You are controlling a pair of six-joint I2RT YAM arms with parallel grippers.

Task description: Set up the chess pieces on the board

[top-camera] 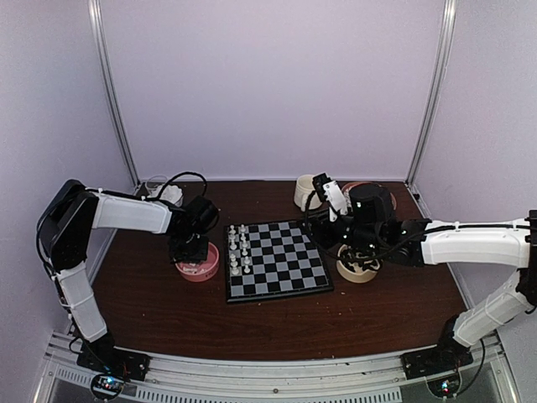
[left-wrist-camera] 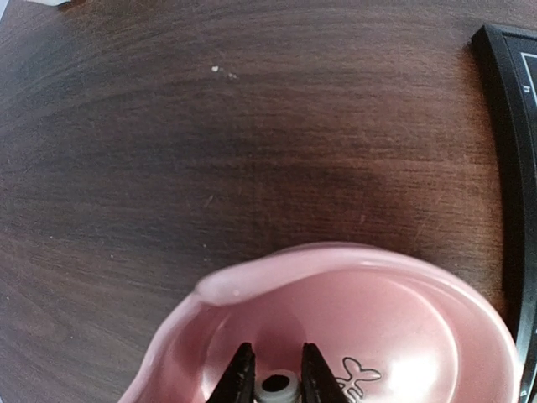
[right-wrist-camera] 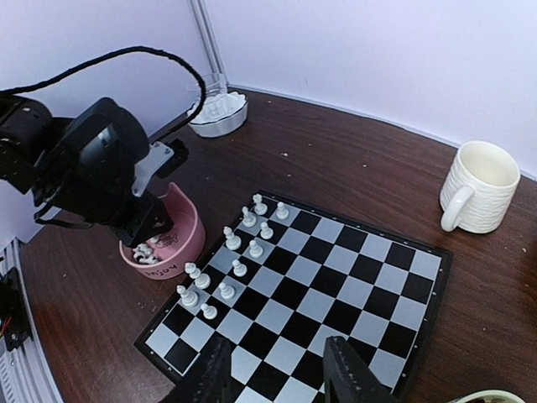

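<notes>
My left gripper is shut on a white chess piece over the pink bowl, which in the right wrist view holds more white pieces [right-wrist-camera: 144, 253]. The chessboard [top-camera: 281, 269] carries several white pieces [right-wrist-camera: 232, 239] in rows along its left side; its other squares are bare. My right gripper hangs over the board's right part, its fingers apart with nothing seen between them. A cream bowl [top-camera: 357, 274] of dark pieces sits right of the board, partly under the right arm.
A cream mug [right-wrist-camera: 478, 185] stands behind the board. A white container [right-wrist-camera: 220, 117] is at the back left, and another round container [top-camera: 382, 191] at the back right, partly hidden. The table's front [top-camera: 277, 327] is clear.
</notes>
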